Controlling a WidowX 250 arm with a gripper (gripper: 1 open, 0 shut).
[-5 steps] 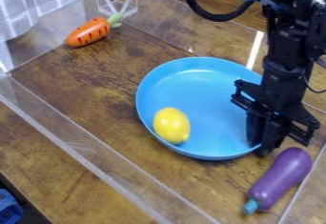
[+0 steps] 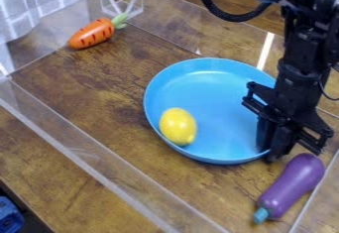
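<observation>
A blue plastic bowl (image 2: 219, 93) sits right of centre on the wooden table, with a yellow oval object (image 2: 177, 126) inside at its left. My black gripper (image 2: 276, 138) is low at the bowl's right rim; whether it is open or shut, or holds anything, is hard to make out. A purple eggplant toy (image 2: 291, 185) with a teal tip lies at the lower right, just below the gripper.
An orange carrot toy (image 2: 93, 34) lies at the upper left. Clear plastic walls edge the work area. A blue object (image 2: 8, 217) shows at the lower left corner. The table's left and centre are otherwise bare.
The gripper and bowl have shifted very slightly; otherwise the scene looks the same.
</observation>
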